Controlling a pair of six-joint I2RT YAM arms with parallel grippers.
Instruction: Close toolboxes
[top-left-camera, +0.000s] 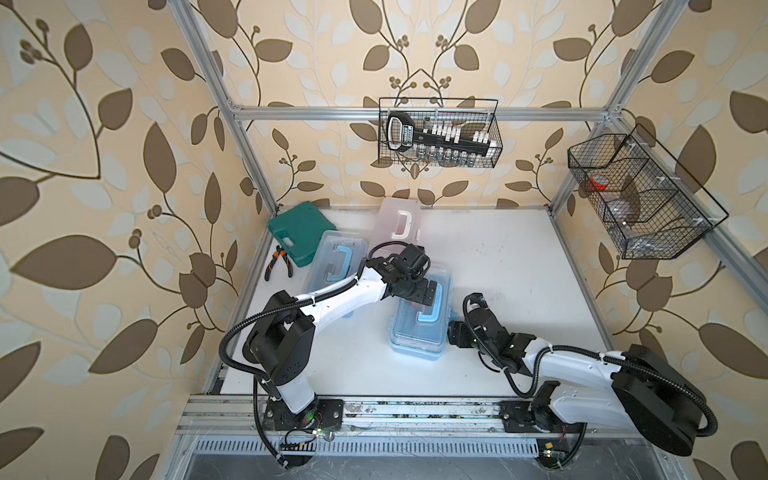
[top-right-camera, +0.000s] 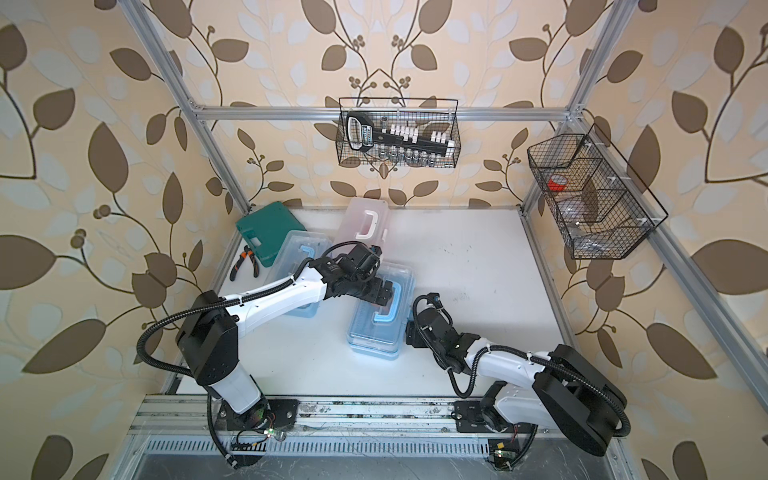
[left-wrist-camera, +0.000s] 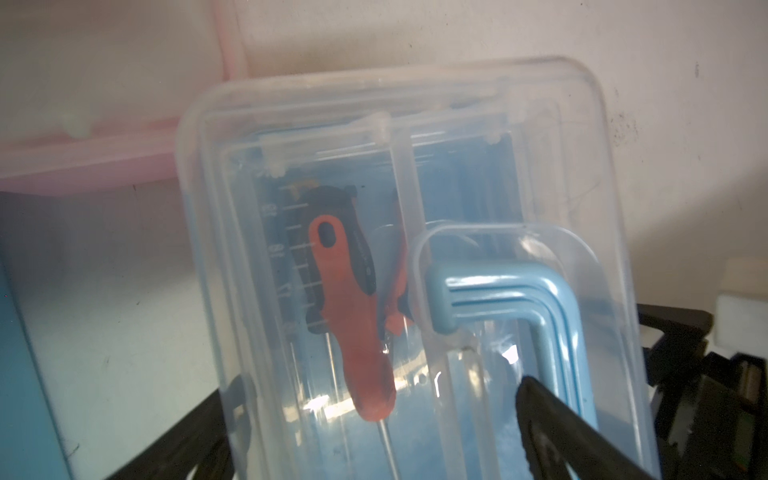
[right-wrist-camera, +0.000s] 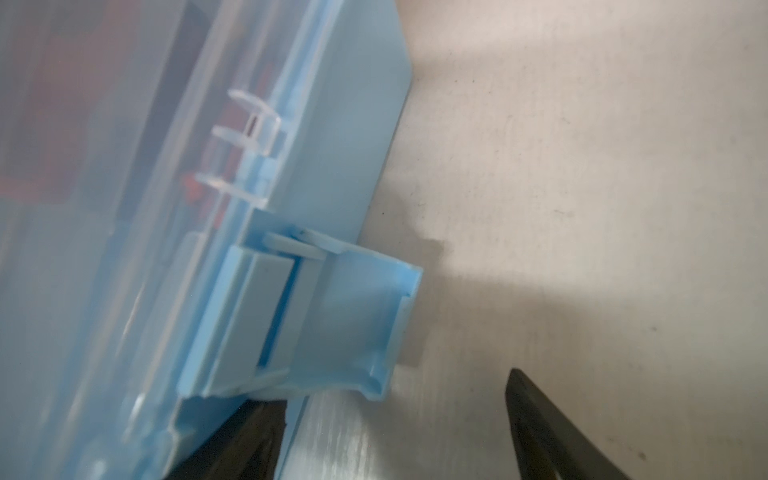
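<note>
A clear-lidded blue toolbox (top-left-camera: 413, 328) lies mid-table, with screwdrivers (left-wrist-camera: 356, 336) inside and a light blue handle (left-wrist-camera: 552, 320) on its lid. My left gripper is over that lid, its fingers apart on either side. My right gripper is low beside the box's right side, fingers apart at a blue latch (right-wrist-camera: 344, 312) that sticks outward from the wall. Behind stand another blue toolbox (top-right-camera: 288, 252), a pink one (top-left-camera: 392, 216) and a green case (top-left-camera: 296, 228).
Orange-handled pliers (top-left-camera: 277, 262) lie at the left edge. Wire baskets hang on the back wall (top-left-camera: 440, 136) and right wall (top-left-camera: 644, 192). The table's right back (top-left-camera: 504, 256) is clear.
</note>
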